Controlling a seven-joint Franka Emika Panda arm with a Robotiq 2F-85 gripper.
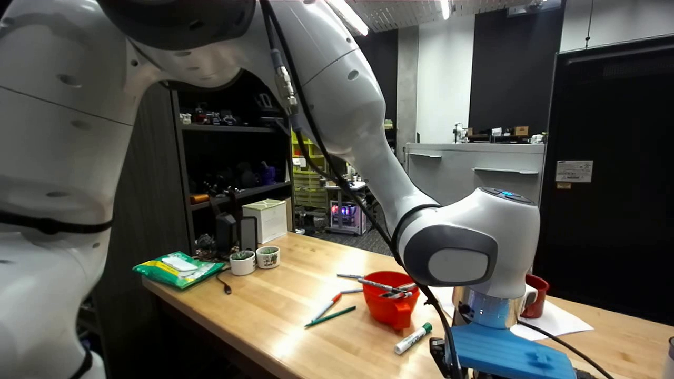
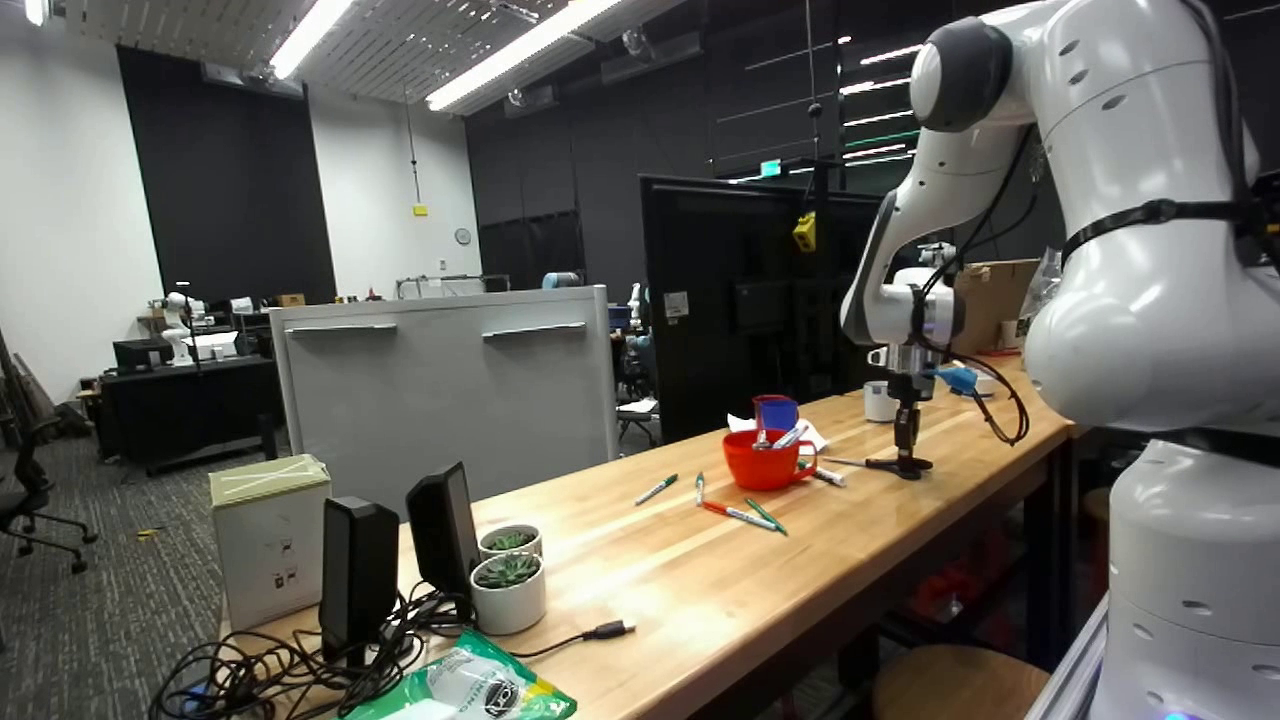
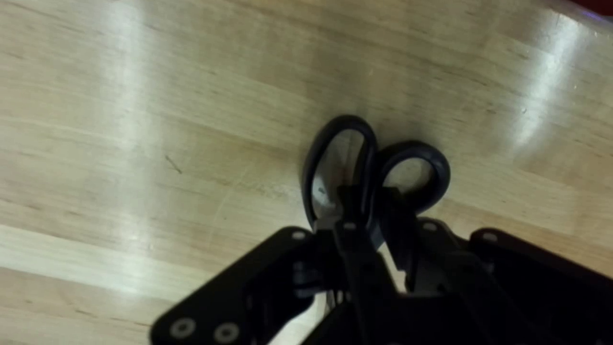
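Note:
A pair of scissors with black handle loops lies on the wooden table, seen in the wrist view. My gripper is pointed down and shut on the inner side of the handles, where the two loops meet. The blades are mostly hidden beneath the fingers. Exterior view 2 shows the gripper low at the tabletop, with the scissors flat beside its tips. In exterior view 1 the fingers are out of frame, below the blue wrist mount.
Close to the gripper stands a red cup with markers in it; several pens and markers lie around it. A dark red mug rests on white paper. Potted succulents and speakers occupy the table's far end.

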